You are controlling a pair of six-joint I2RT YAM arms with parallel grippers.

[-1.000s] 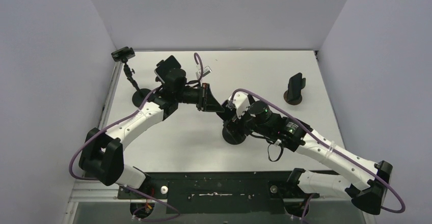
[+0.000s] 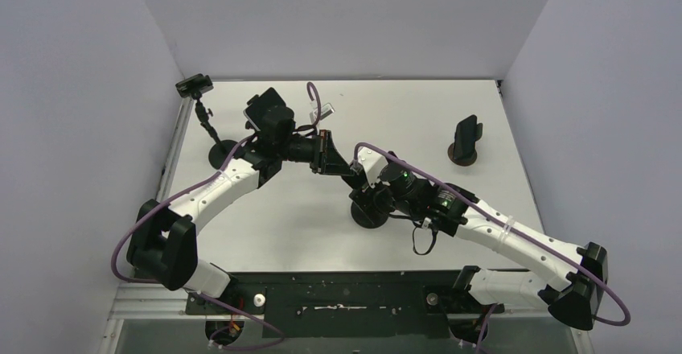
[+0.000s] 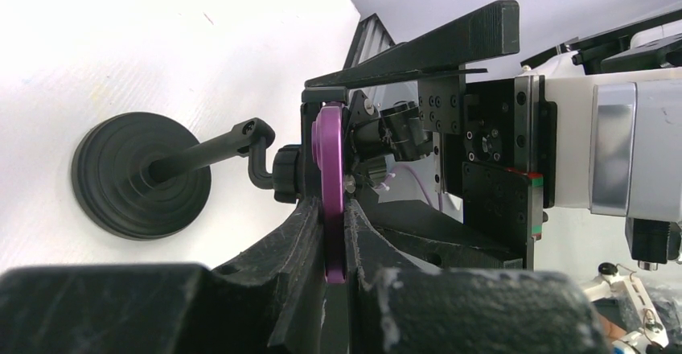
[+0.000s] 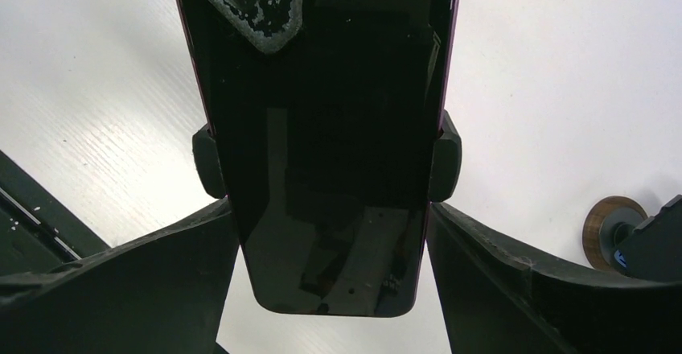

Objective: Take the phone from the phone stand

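The phone sits upright in the phone stand, its dark screen facing the right wrist camera; the left wrist view shows its purple edge point(image 3: 332, 177). The stand has a round black base point(image 3: 141, 175), a bent arm point(image 3: 211, 153) and side clamps point(image 4: 447, 161) along the phone's edges. My left gripper is shut on the phone; one of its fingers point(image 4: 261, 12) covers the phone's upper left in the right wrist view. With its fingers apart, my right gripper spans the phone near the clamps. Whether its fingers touch them, I cannot tell.
A black stand with a wooden base point(image 2: 464, 154) stands at the right of the white table point(image 2: 394, 109). At the far left is another black stand point(image 2: 223, 154), with a dark panel point(image 2: 265, 104) beside it. The table's back middle is clear.
My right arm has moved slightly left, bringing its gripper closer around the phone. The left arm and the stand's base look unmoved.
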